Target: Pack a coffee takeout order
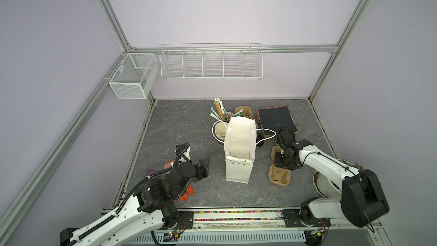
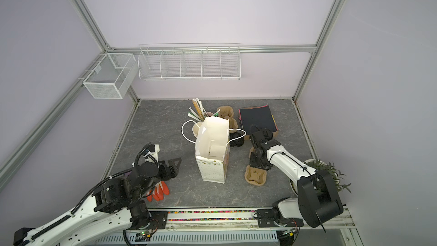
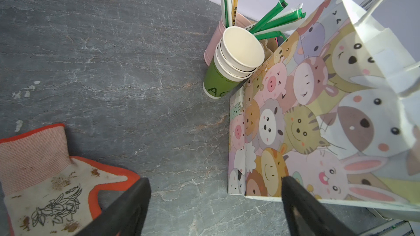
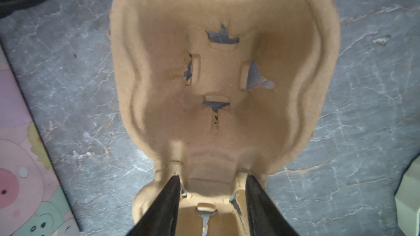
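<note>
A white paper bag [image 1: 239, 168] with rope handles and animal print [image 3: 297, 139] stands open mid-table. Behind it are stacked paper cups [image 3: 223, 74] and a container of straws [image 3: 231, 0]. A cardboard two-cup carrier [image 4: 306, 104] lies right of the bag [image 2: 212, 172], its narrow middle under my right gripper, whose fingers are part open, one at each side of that middle; whether they touch it I cannot tell. My left gripper stands open over the front-left table, left of the bag, nothing between its fingers.
Red-fingered work gloves [image 3: 52, 192] lie at front left. More carriers [image 1: 243, 109] and black flat sheets [image 1: 275, 118] sit at the back. A plant pot [image 1: 325, 186] is at front right. The back-left table is clear. Wire baskets [image 1: 211, 63] hang on the walls.
</note>
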